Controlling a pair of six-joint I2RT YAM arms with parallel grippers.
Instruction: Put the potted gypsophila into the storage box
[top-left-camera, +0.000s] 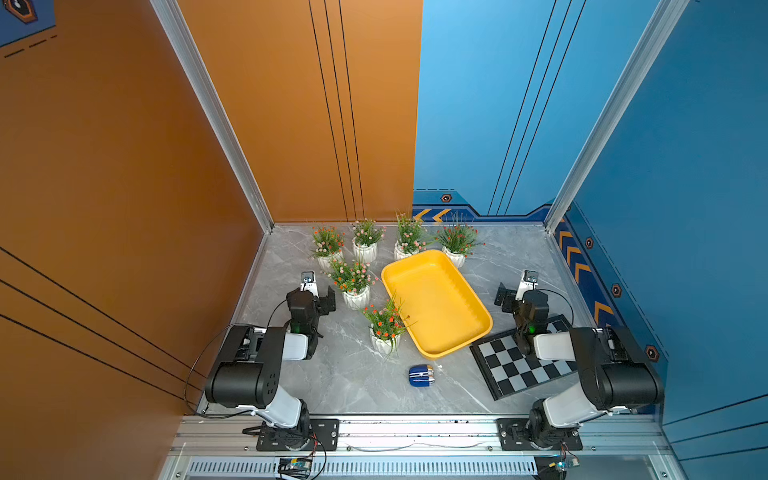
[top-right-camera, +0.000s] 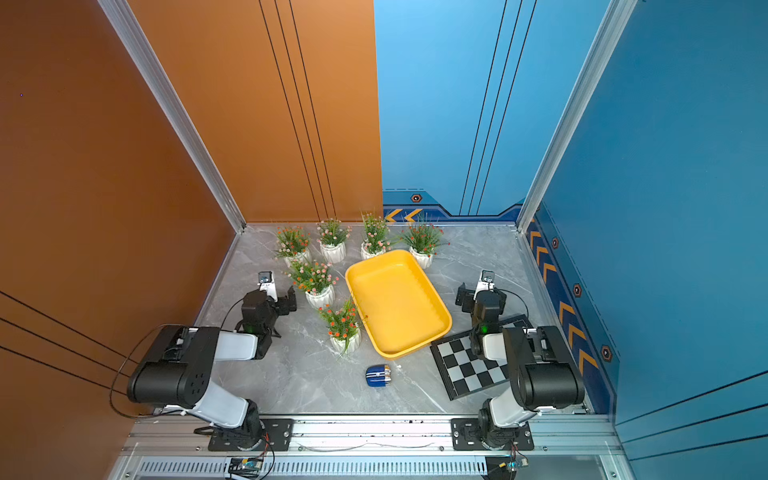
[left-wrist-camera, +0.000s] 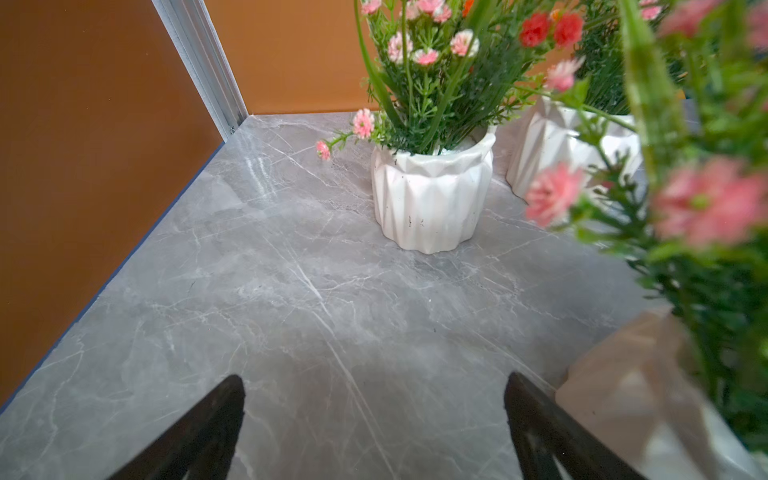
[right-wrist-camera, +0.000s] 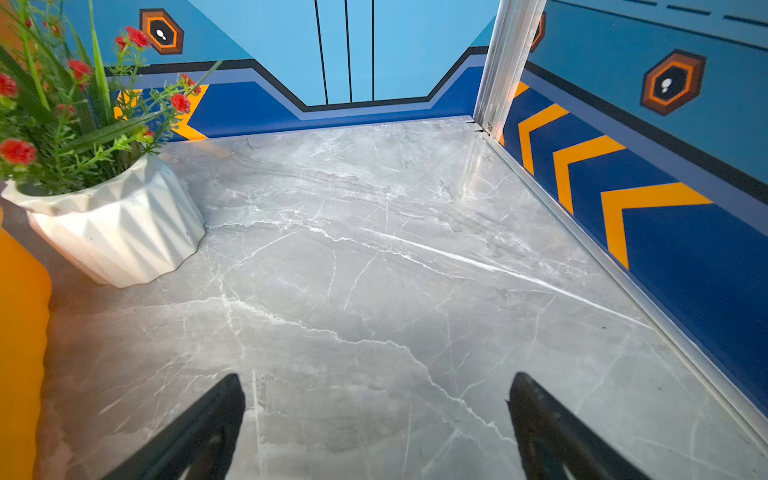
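Observation:
Several white ribbed pots of flowers stand upright on the grey table. One with orange blooms, a potted gypsophila (top-left-camera: 385, 342), is nearest the front, just left of the yellow storage box (top-left-camera: 444, 304), which is empty. Another potted plant (top-left-camera: 357, 297) stands close to the right of my left gripper. The rest line the back, including a red-flowered pot (right-wrist-camera: 120, 220) behind the box. My left gripper is open above bare table, its fingers (left-wrist-camera: 212, 424) apart with nothing between. Right of the box, my right gripper is likewise open and empty.
A black-and-white checkered board (top-left-camera: 520, 361) lies under the right arm. In front of the box sits a small blue object (top-left-camera: 421, 375). Bare table (right-wrist-camera: 384, 280) spreads out at the back right. Orange and blue walls enclose the table.

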